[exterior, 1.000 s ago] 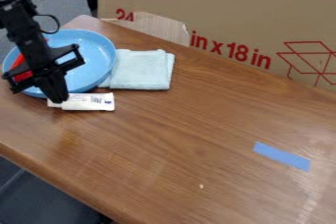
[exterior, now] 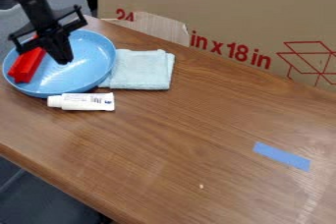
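Note:
My black gripper [exterior: 55,49] hangs over the blue plate [exterior: 82,66] at the upper left, its tip low above the plate's interior; it looks shut, with nothing seen between its fingers. A red object [exterior: 27,65] lies in the left part of the plate, partly behind the gripper. A white tube [exterior: 82,101] lies on the table just in front of the plate, and a folded pale cloth [exterior: 141,70] sits to the plate's right.
A large cardboard box [exterior: 223,12] stands along the back. A strip of blue tape [exterior: 281,155] is on the right of the wooden table [exterior: 184,149]. The middle and right are otherwise clear; the table's edge runs along the lower left.
My gripper has moved up and back, away from the white tube to above the plate, uncovering more of the red object. The other things look unmoved.

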